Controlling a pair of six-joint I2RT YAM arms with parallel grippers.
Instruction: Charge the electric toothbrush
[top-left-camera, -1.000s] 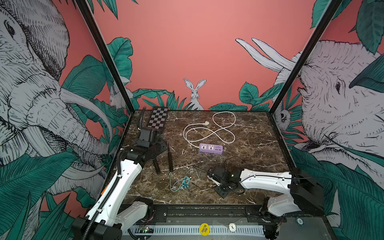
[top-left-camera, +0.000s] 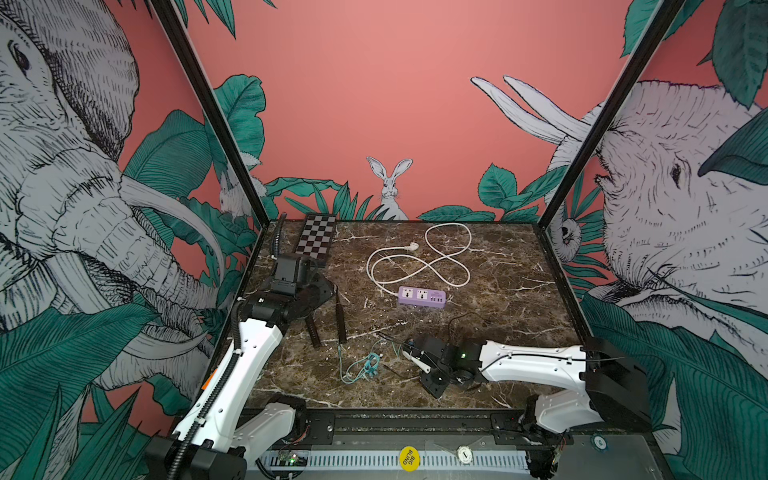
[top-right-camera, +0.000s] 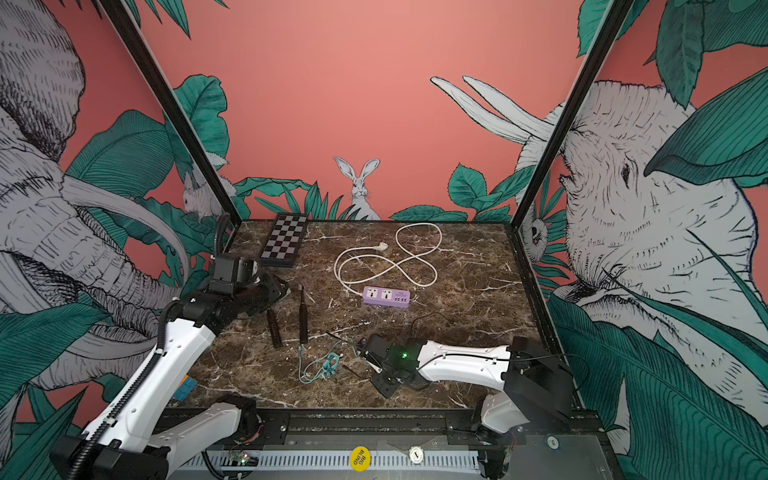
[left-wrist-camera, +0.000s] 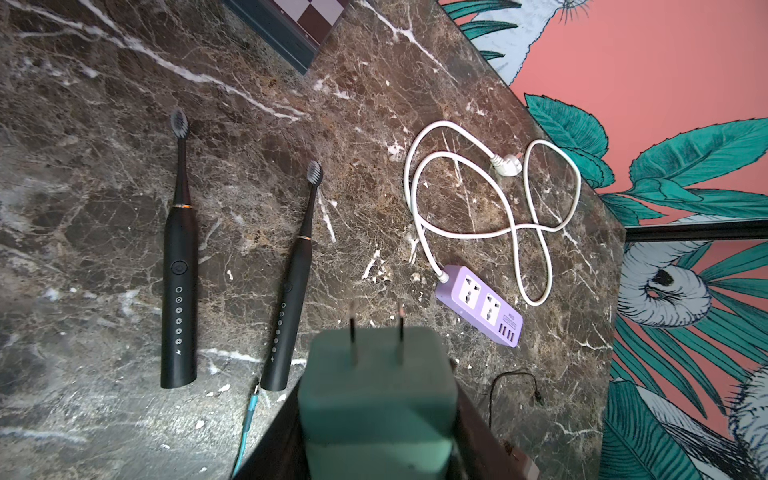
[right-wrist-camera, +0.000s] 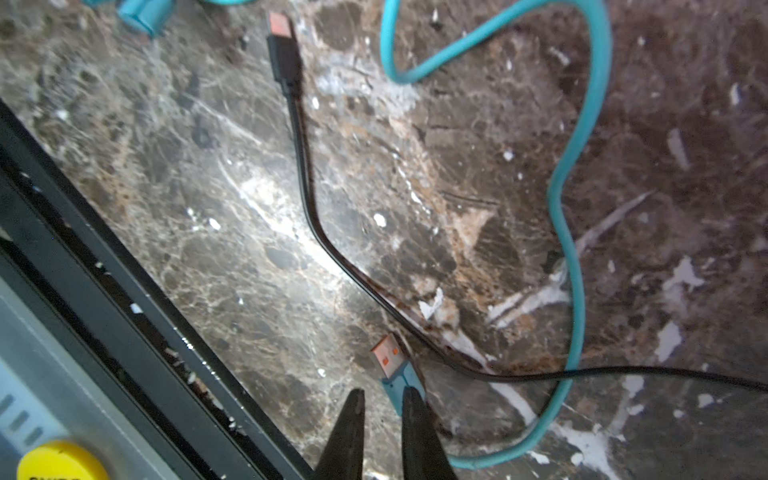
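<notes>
Two black electric toothbrushes (left-wrist-camera: 179, 296) (left-wrist-camera: 288, 312) lie on the marble table; a teal cable (left-wrist-camera: 248, 424) runs at the foot of the right one. A teal USB plug (right-wrist-camera: 400, 376) lies beside a black cable with a USB plug (right-wrist-camera: 285, 60). My right gripper hangs low over the teal plug, fingertips close together; whether they touch it is unclear. My left gripper is raised over the toothbrushes, with a blurred green block filling its place in the wrist view; its grip is hard to make out.
A purple power strip (top-left-camera: 421, 297) with a looped white cable sits mid-table. A checkered board (top-right-camera: 285, 238) lies at back left. The back right is clear.
My right arm has shifted slightly, the gripper now a little further left toward the cables. My left arm is almost unchanged.
</notes>
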